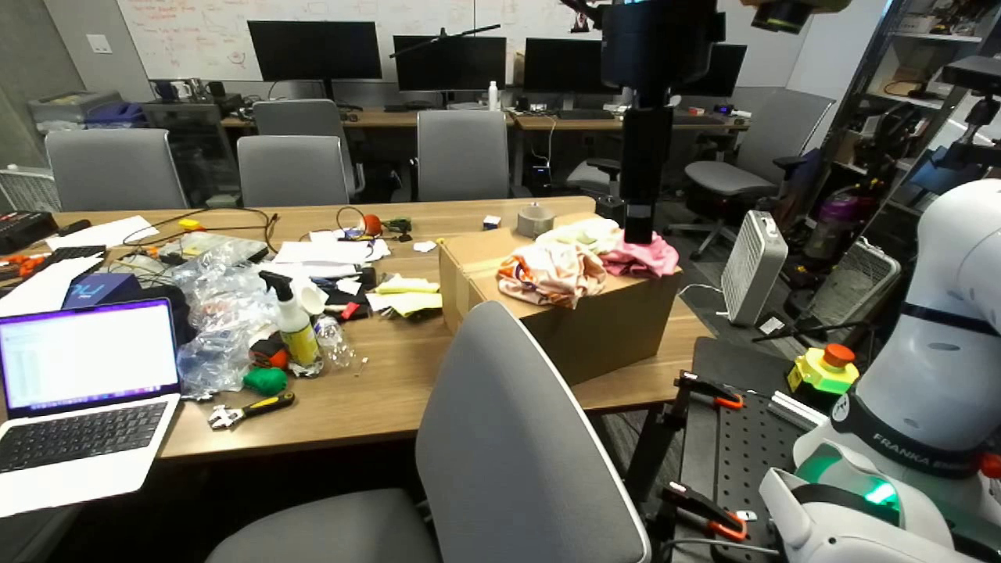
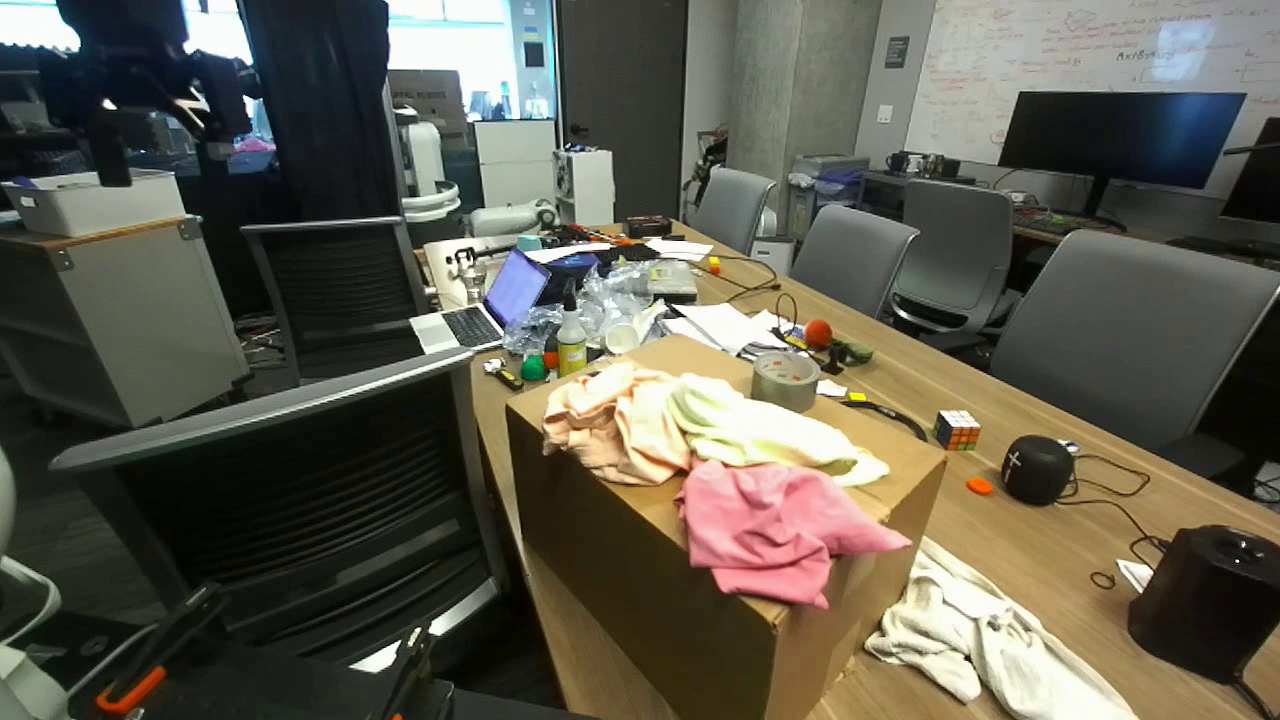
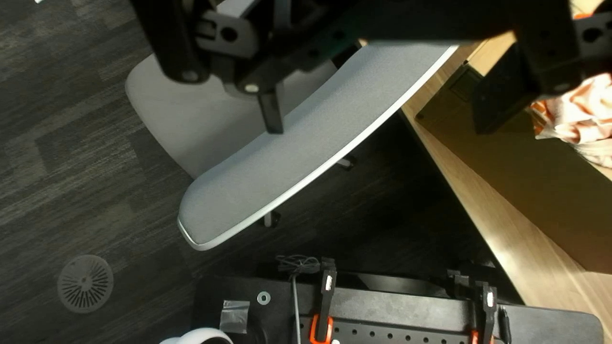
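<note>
My gripper stands open, its two fingers wide apart and nothing between them. Below it in the wrist view is the grey chair [image 3: 321,134]; the box lies off to the right. Exterior view 2 has the gripper [image 2: 166,154] high at the upper left, well apart from the box. From exterior view 1 one dark finger [image 1: 642,178] overlaps the pink cloth [image 1: 643,255] in the picture. On the cardboard box [image 2: 636,576] lie a peach cloth [image 2: 618,422], a pale yellow cloth [image 2: 762,426] and the pink cloth [image 2: 780,528], which hangs over the edge.
A tape roll [image 2: 786,382] sits on the box. Beside the box, a white cloth [image 2: 996,636] lies on the table. The laptop [image 1: 89,385], spray bottle [image 1: 298,328] and plastic wrap [image 1: 220,319] crowd the table's other end. The chair back [image 1: 516,441] rises before the box.
</note>
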